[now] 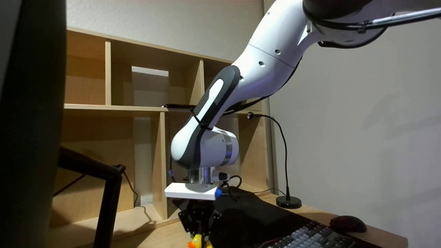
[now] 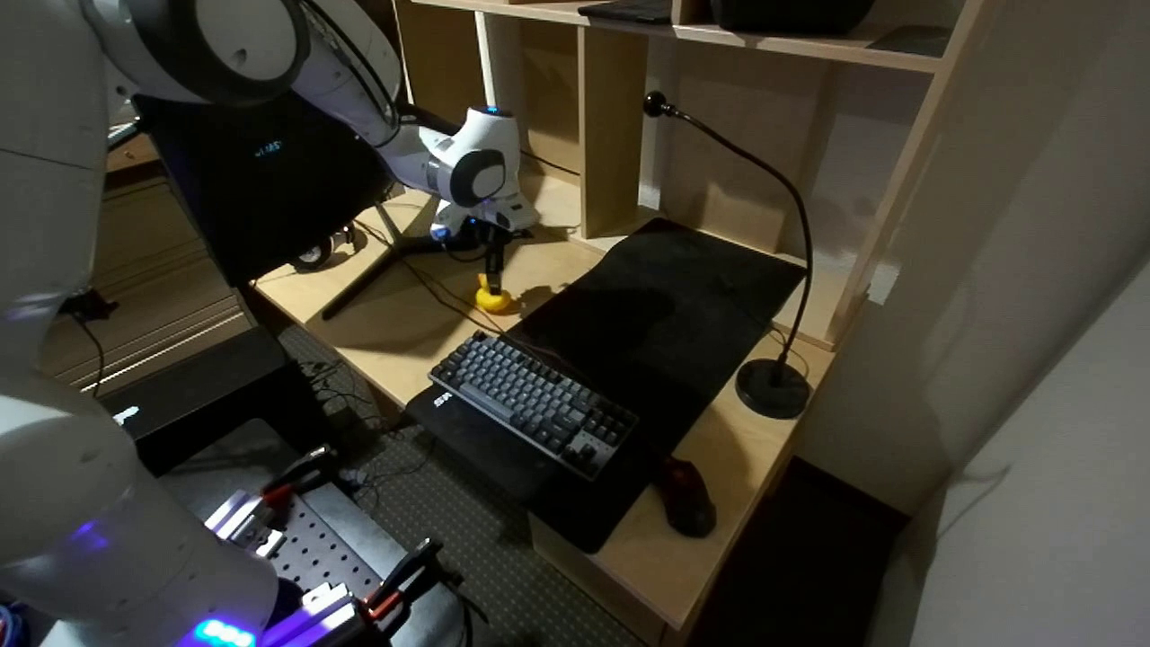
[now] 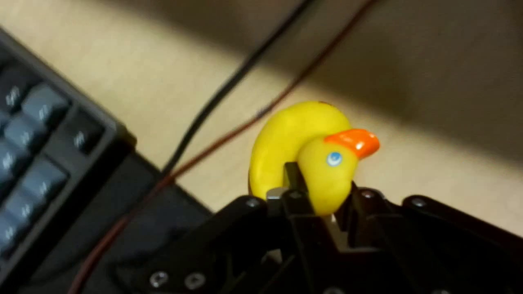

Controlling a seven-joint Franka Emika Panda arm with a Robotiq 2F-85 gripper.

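A yellow rubber duck (image 3: 294, 130) with an orange beak and a blue eye is pinched at its head between the black fingers of my gripper. In exterior view 2 the duck (image 2: 492, 298) shows under the gripper (image 2: 495, 282), over the bare wood left of the black mat. Whether its underside touches the desk is hard to tell. At the bottom edge of exterior view 1, the duck's yellow head (image 1: 197, 240) shows at the tips of the gripper, its lower part cut off by the frame.
A keyboard (image 2: 535, 399) lies on the black desk mat (image 2: 668, 313), close to the duck. Thin cables (image 3: 230, 83) run across the wood beside it. A mouse (image 2: 686, 496) and a gooseneck lamp (image 2: 773, 388) stand farther right. Behind is a wooden shelf (image 1: 136, 108).
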